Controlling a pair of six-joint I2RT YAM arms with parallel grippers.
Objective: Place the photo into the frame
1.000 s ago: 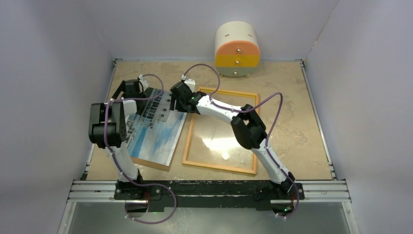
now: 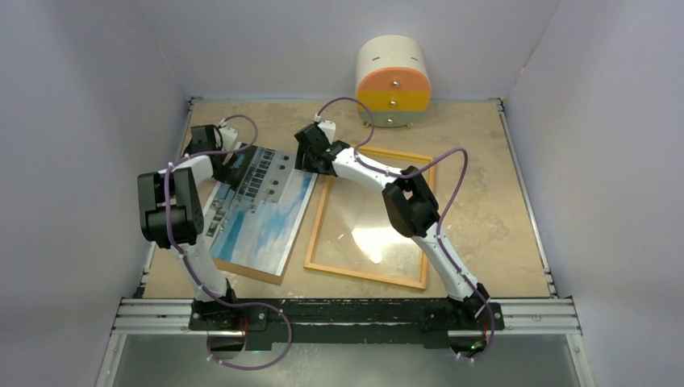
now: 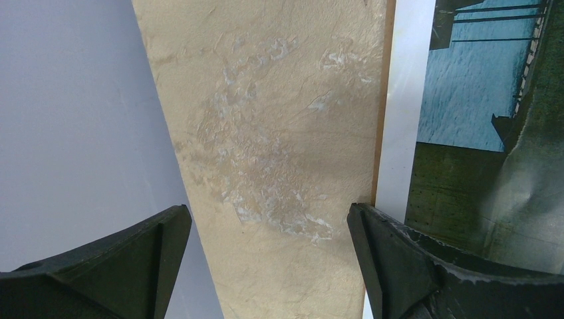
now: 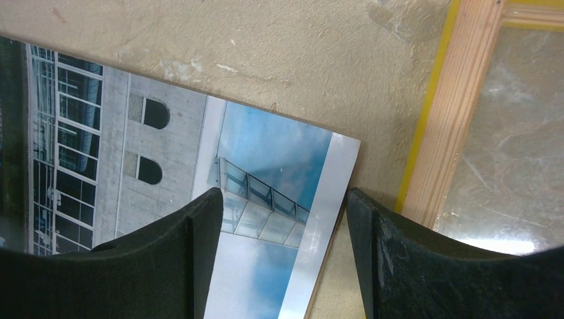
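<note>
The photo (image 2: 262, 222), a blue-sky print with a white building and white border, lies on the table at left. The wooden frame (image 2: 310, 242) lies to its right with a clear pane. My left gripper stands open over the photo's left edge, one fingertip at the white border (image 3: 402, 119). My right gripper is at the photo's far right corner, fingers apart, the right one just outside the white edge (image 4: 329, 186), the left over the print. Whether it touches the photo is unclear.
A rounded three-drawer cabinet (image 2: 393, 68) stands at the back. The table (image 2: 484, 201) is clear on the right. Grey walls border the sides and back; the left one (image 3: 86, 133) is close to my left gripper.
My right gripper has moved rightward and toward the back to the photo's corner. My left gripper has shifted left toward the photo's edge. The frame has shifted slightly right.
</note>
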